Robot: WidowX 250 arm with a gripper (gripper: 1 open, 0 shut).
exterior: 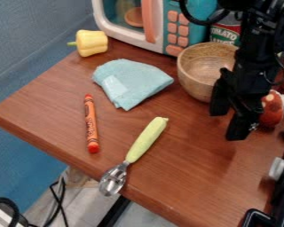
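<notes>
My black gripper (237, 124) hangs low at the right of the table, just right of and in front of a wooden bowl (199, 66), beside a red object (272, 110) partly hidden behind it. Whether its fingers are open or shut is unclear. A light blue folded cloth (130, 82) lies left of the bowl. An orange crayon (91, 124) and a spoon with a pale green handle (141, 146) lie on the wooden table (186, 186).
A toy microwave (151, 18) stands at the back, with a yellow piece (89, 43) to its left and a can (224, 34) to its right.
</notes>
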